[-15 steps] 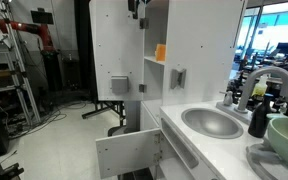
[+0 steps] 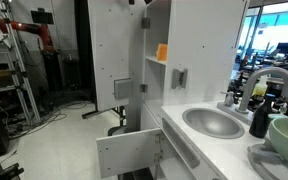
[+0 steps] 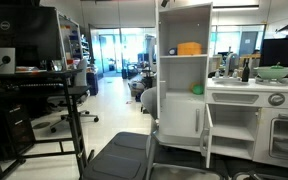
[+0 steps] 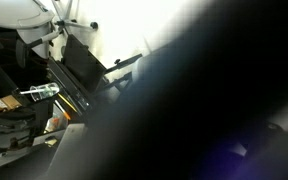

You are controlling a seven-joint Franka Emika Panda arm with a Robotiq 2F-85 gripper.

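Note:
A tall white cabinet stands with its upper door (image 2: 114, 55) swung open, a grey handle plate (image 2: 123, 89) near the door's lower edge. On the shelf inside, an orange box (image 2: 162, 52) shows; exterior view 2 shows this orange box (image 3: 189, 48) too. Below, a white lower door (image 2: 127, 152) is also open, and the same lower door (image 3: 206, 135) appears in exterior view 2. A dark, blurred shape (image 4: 184, 100) covers much of the wrist view, very close to the lens. My gripper's fingers cannot be made out there, and what lies between them is hidden.
Right of the cabinet is a counter with a steel sink (image 2: 212, 122), a faucet (image 2: 269, 82), a dark bottle (image 2: 261, 118) and a green bowl (image 2: 287, 140). Open floor (image 2: 59, 150) lies left. A desk with a monitor (image 3: 29, 35) stands across the room.
The upper cabinet door has swung somewhat, its lower edge now lower in exterior view 1. The lower door, sink and counter items look unchanged.

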